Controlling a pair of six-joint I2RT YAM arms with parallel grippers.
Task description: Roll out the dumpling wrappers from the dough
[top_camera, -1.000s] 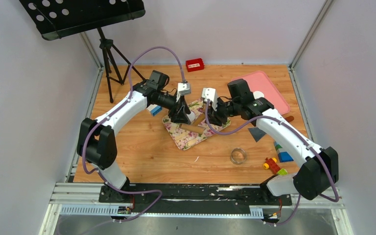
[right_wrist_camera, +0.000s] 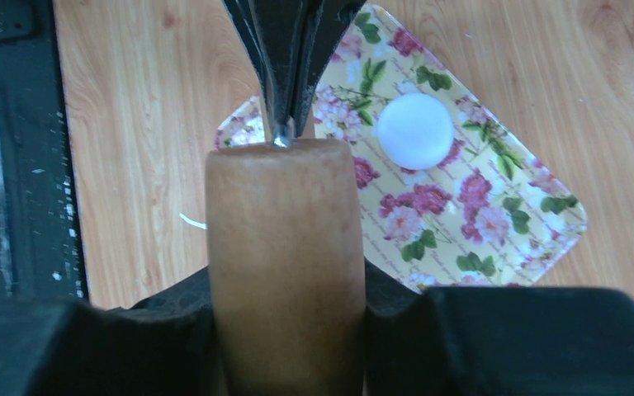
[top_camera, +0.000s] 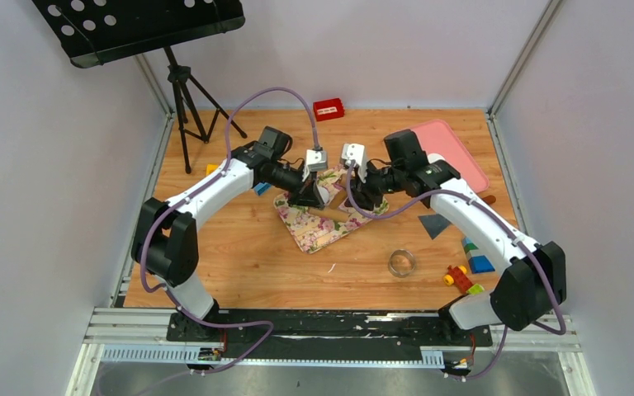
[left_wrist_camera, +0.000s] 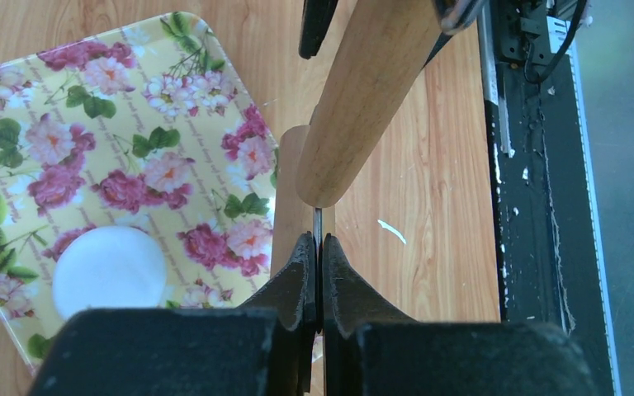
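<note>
A wooden rolling pin (left_wrist_camera: 367, 103) spans the space between my grippers, over the floral board (left_wrist_camera: 153, 95). A round white dough piece lies on the board; in the right wrist view the same dough (right_wrist_camera: 415, 131) sits beyond the pin. My left gripper is shut, its tips meeting at the thin metal rod at the end of the pin's thick roller. A paler wooden piece (left_wrist_camera: 289, 194) shows behind those tips. My right gripper straddles the roller, a finger on each side. Whether it presses the wood is unclear.
A metal ring (top_camera: 401, 263) and a grey triangular scraper (top_camera: 434, 224) lie right of the board. A pink tray (top_camera: 461, 157) stands back right, toy blocks (top_camera: 462, 280) front right, a red box (top_camera: 328, 109) at the back. The front-left table is clear.
My left gripper has shifted slightly right, towards the right one. The right arm has barely moved. The board stays in place.
</note>
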